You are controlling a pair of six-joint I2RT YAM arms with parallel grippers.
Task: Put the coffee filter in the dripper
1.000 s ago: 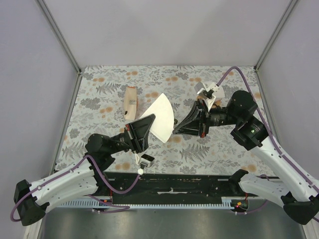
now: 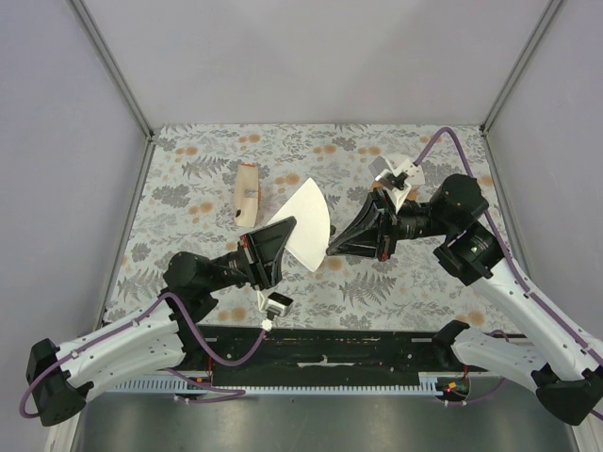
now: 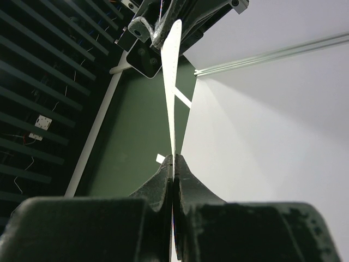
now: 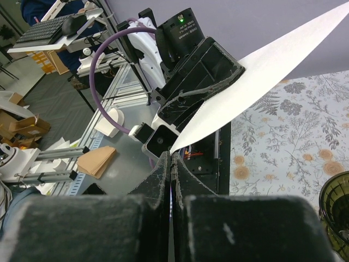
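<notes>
A white coffee filter is held in the air between my grippers, folded into a flat fan shape. In the top view my left gripper pinches it on the left; in its wrist view the paper is edge-on between the shut fingertips. My right gripper is shut on its right corner, where the paper meets the fingertips in the right wrist view. A dark green, ribbed glass vessel stands below, partly cut off in that view and mostly hidden in the top view.
A tan paper piece lies at the back left of the patterned mat. A wooden item behind the right gripper is mostly hidden. The back of the mat is largely clear; walls border it at the sides and rear.
Very little differs; my left gripper has sunk very slightly, and the filter has shifted a little with it.
</notes>
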